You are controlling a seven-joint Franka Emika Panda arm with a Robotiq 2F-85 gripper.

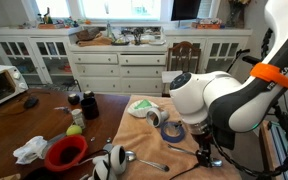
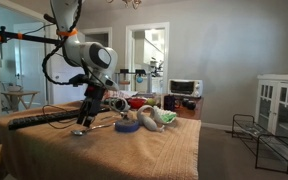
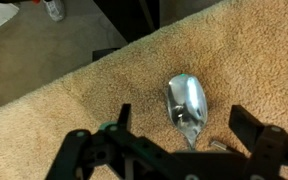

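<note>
In the wrist view a shiny metal spoon [image 3: 187, 103] lies on the tan towel, its bowl between the fingers and its handle running down behind the gripper body. My gripper is open around it, one finger [image 3: 122, 118] well left of the spoon and the other well right, neither touching it. Exterior view 2 has the gripper [image 2: 82, 118] pointing down low over the near left of the towel-covered table. From exterior view 1 the fingers are dark and small, close to the cloth.
A blue tape roll [image 1: 172, 131], a second spoon [image 1: 152, 163] and a white cup [image 1: 151, 114] share the towel [image 2: 164, 150]. Left of it are a red bowl [image 1: 66, 152] and white cloth [image 1: 30, 149]. In the wrist view, the towel's edge runs along the upper left, with floor beyond.
</note>
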